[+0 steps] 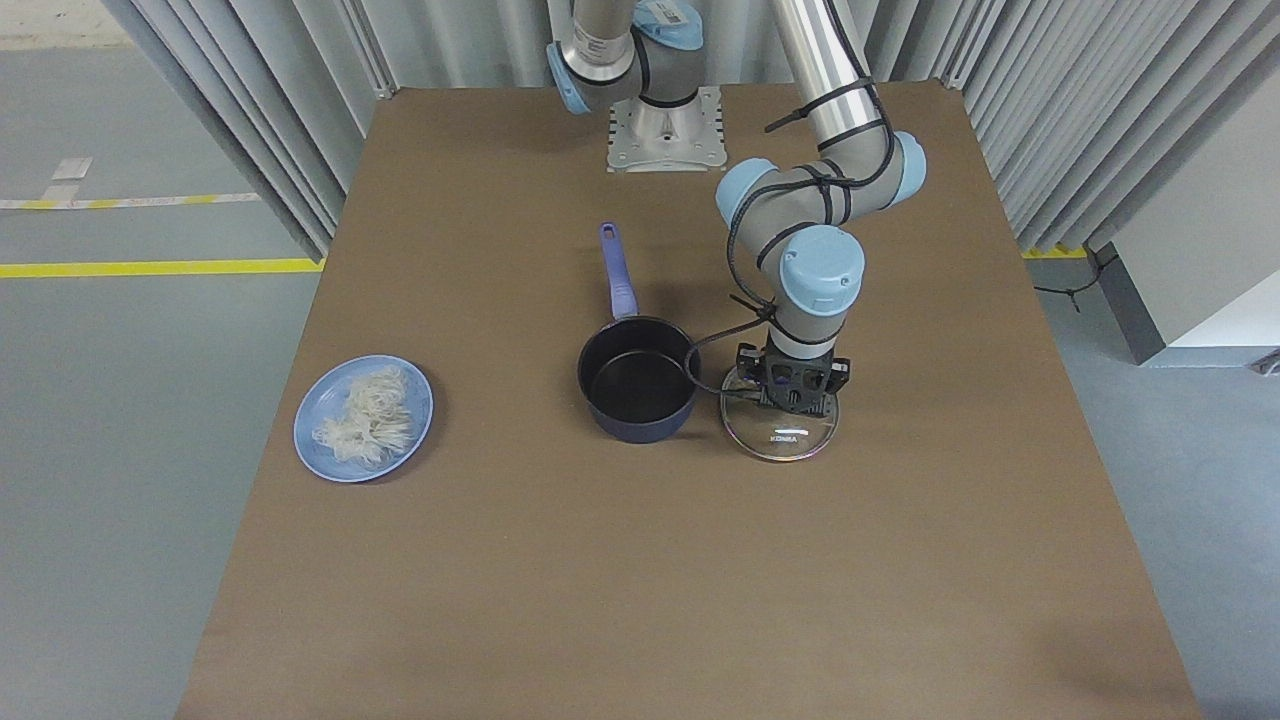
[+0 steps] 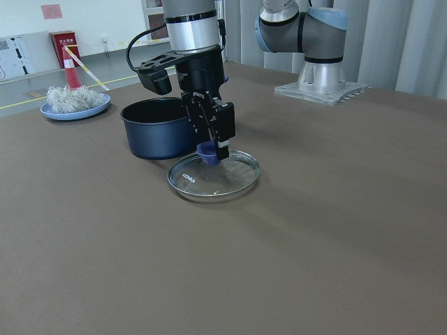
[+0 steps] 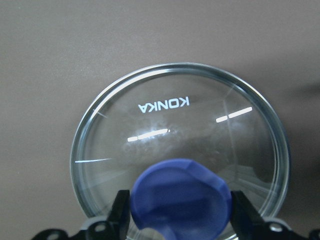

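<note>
A glass lid (image 1: 777,438) (image 2: 202,182) (image 3: 165,120) with a KONKA print lies at table level to the right of the pan, in the front view. My gripper (image 1: 792,384) (image 2: 213,139) is shut on its blue knob (image 2: 208,155) (image 3: 180,197), one finger on each side. The dark blue pan (image 1: 636,384) (image 2: 156,136) stands uncovered, its blue handle (image 1: 615,270) pointing to the back.
A blue plate (image 1: 318,438) (image 2: 59,116) of pale noodles (image 1: 374,418) sits to the left of the pan. My own arm's base (image 1: 663,144) stands at the back. The front and right of the table are clear.
</note>
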